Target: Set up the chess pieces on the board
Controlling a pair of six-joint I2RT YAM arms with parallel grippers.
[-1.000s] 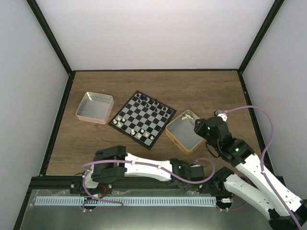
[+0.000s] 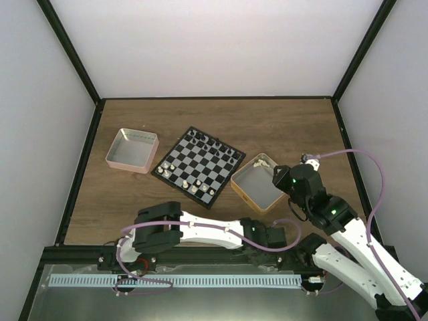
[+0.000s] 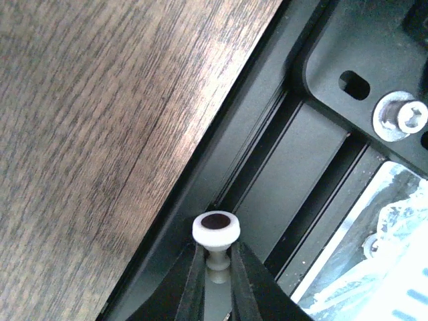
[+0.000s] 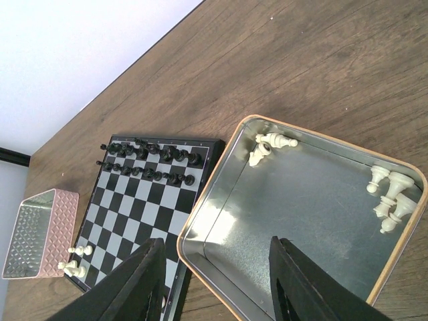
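Note:
The chessboard point(image 2: 198, 166) carries black pieces along its upper edge and several white pieces along the lower side. In the right wrist view, white pieces point(image 4: 394, 197) lie in the gold-rimmed tray point(image 4: 301, 214), at its right end and upper left corner. My left gripper is shut on a white chess piece point(image 3: 215, 231), held upside down over the table's black front frame. My right gripper hangs at the tray's right side with its fingers apart and nothing seen between them.
A pink-rimmed box point(image 2: 132, 150), apparently empty, sits left of the board. The wood table point(image 2: 267, 114) is clear behind the board and tray. The left arm lies across the front edge, below the board.
The left arm has shifted very slightly rightward in the top view, and the right arm has moved marginally. The board and trays look unchanged.

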